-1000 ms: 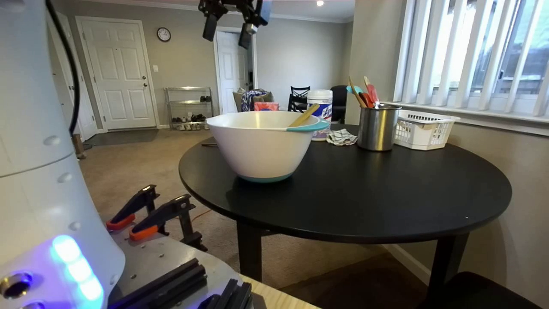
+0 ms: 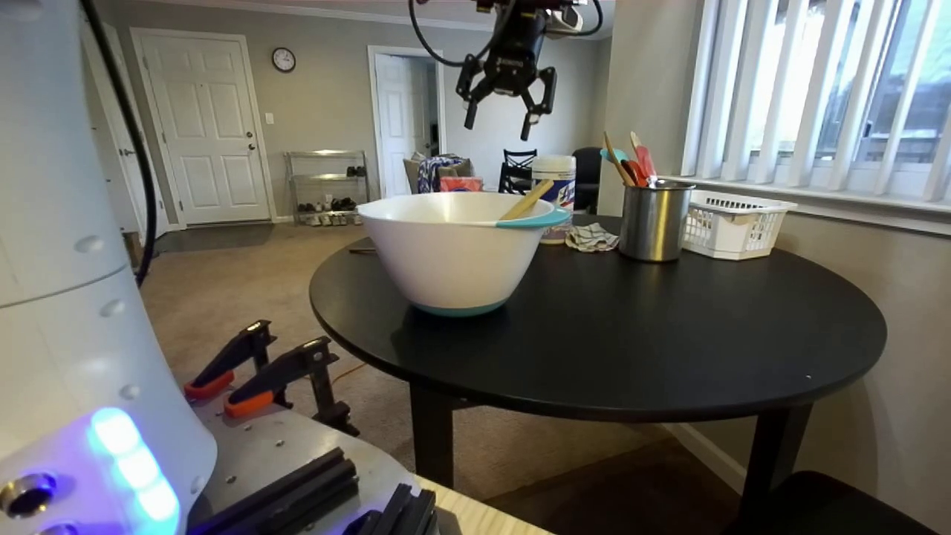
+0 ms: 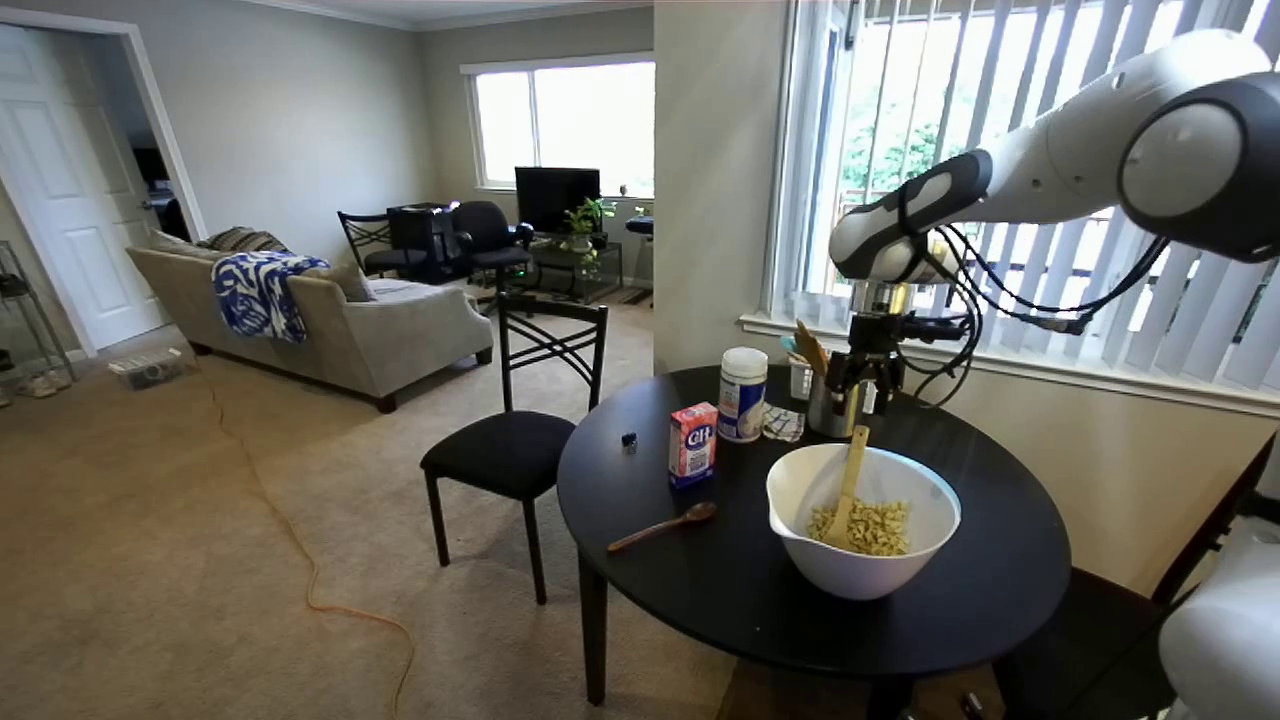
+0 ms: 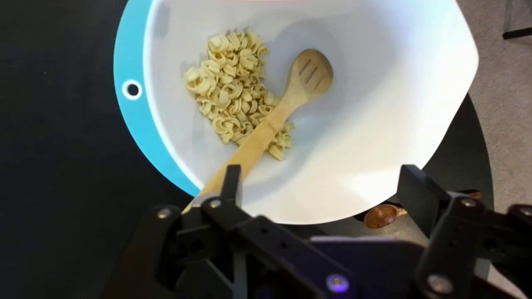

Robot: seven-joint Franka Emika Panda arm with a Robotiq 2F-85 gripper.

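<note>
A large white mixing bowl (image 2: 455, 258) with a turquoise handle and base stands on the round black table. Inside it, in the wrist view, curly dry pasta (image 4: 232, 89) lies beside and under a slotted wooden spoon (image 4: 267, 132), whose handle leans out over the turquoise rim. My gripper (image 2: 497, 125) hangs open above the bowl, its fingers spread with nothing between them. In the wrist view one finger (image 4: 232, 185) overlaps the image of the spoon's handle; the other is toward the lower right, past the bowl's edge.
Behind the bowl stand a red-and-blue box (image 3: 692, 444), a wipes canister (image 3: 743, 396), a crumpled cloth (image 2: 592, 237) and a steel utensil holder (image 2: 655, 223). A white basket (image 2: 732, 224) sits by the window. A brown wooden spoon (image 3: 663, 526) lies on the table. The table's right side is clear.
In exterior view 1 my gripper has moved right and somewhat lower, and more of it now shows. The bowl, its spoon and the other table objects have stayed in place.
</note>
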